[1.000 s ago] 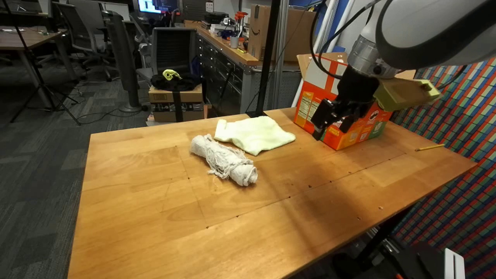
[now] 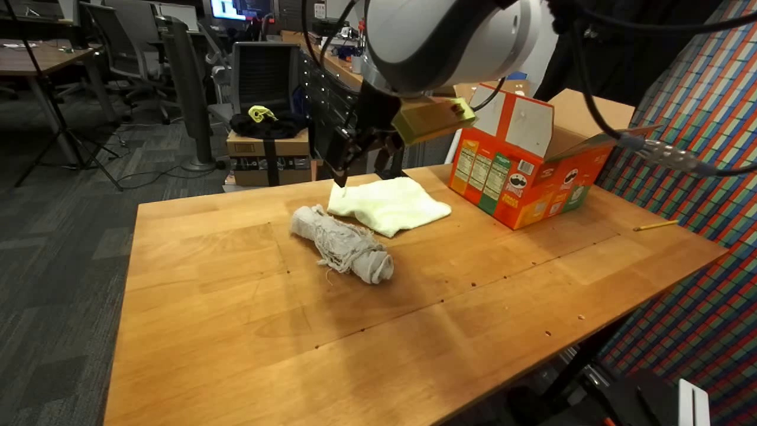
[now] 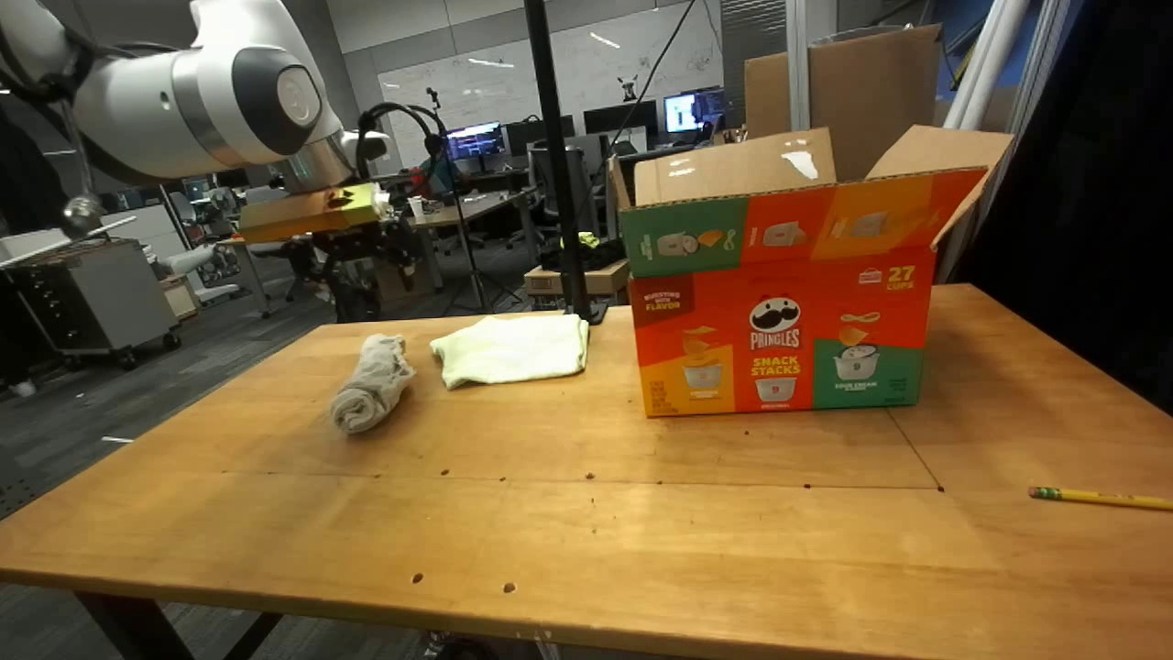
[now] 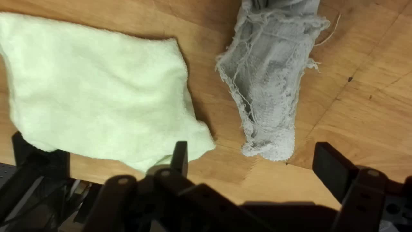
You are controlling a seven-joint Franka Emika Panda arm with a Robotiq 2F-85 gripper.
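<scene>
My gripper is open and empty, held above the table, its two dark fingers (image 4: 332, 170) wide apart. Below it in the wrist view, a rolled grey cloth (image 4: 272, 77) with frayed edges reaches toward the gap between the fingers from the top. To its left lies a pale yellow-green cloth (image 4: 96, 92), flat and loosely folded, with one corner near the left finger. From the first exterior view, the grey roll (image 2: 344, 245) rests just in front of the yellow cloth (image 2: 390, 205), and the gripper (image 2: 358, 160) hangs above them, touching neither.
An opened red Pringles carton (image 3: 781, 319) stands on the table to the right of the cloths, flaps up. A yellow pencil (image 3: 1100, 499) lies near the right side. A dark upright post (image 3: 566, 165) rises at the far edge. The table's front (image 2: 284, 369) is bare.
The arm has swung left in the first exterior view, from in front of the carton to above the cloths. Both cloths and the carton stay where they were.
</scene>
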